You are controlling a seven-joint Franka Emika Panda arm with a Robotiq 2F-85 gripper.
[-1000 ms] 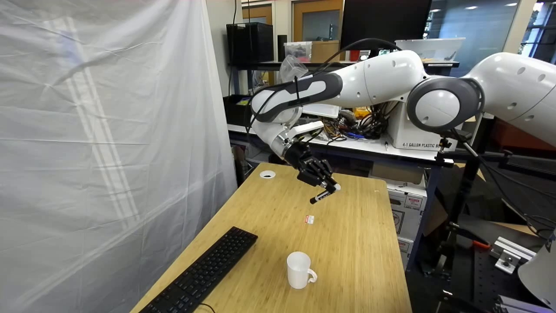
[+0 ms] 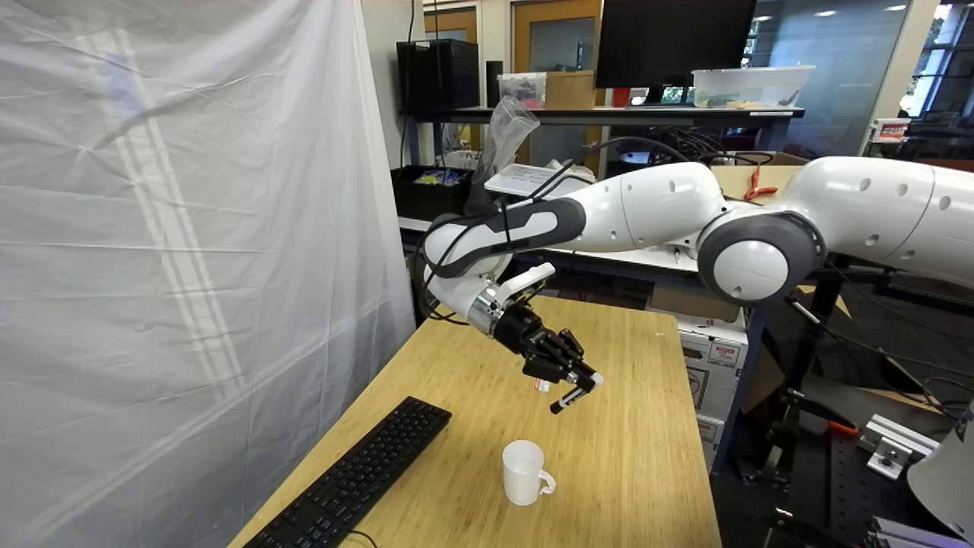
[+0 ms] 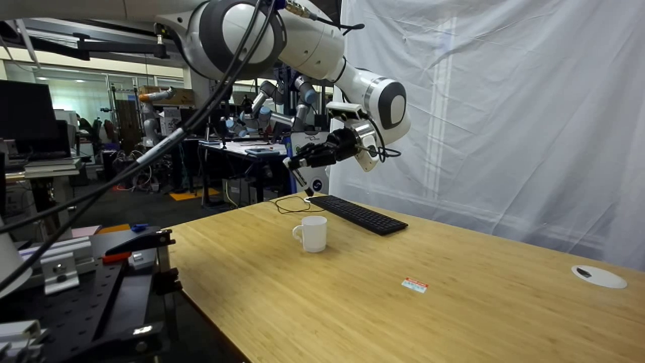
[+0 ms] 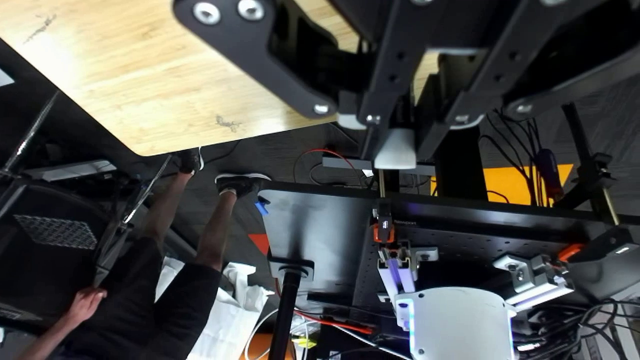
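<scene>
My gripper (image 2: 582, 377) is shut on a white marker with a black end (image 2: 571, 396), held tilted above the table. In the second exterior view the marker (image 3: 300, 178) hangs from the gripper (image 3: 292, 163), its black end lowest. The wrist view shows a pale rounded end of the marker (image 4: 396, 150) between the dark fingers; the rest of it is hidden there. On the table stands an upright white mug (image 2: 523, 472), its handle turned to the right in the first exterior view. The gripper and marker are apart from the mug (image 3: 314, 234).
A black keyboard (image 2: 361, 475) lies along the table's curtain side. The small red-and-white label (image 3: 415, 285) is flat on the wood. Around the mug, much of the tabletop (image 3: 338, 302) is bare. A person's legs (image 4: 214, 228) show beyond the table edge in the wrist view.
My arm has come down, bringing the gripper and marker lower in the first exterior view, nearer the mug's place in the picture. The marker is steeper. Mug and keyboard have not moved.
</scene>
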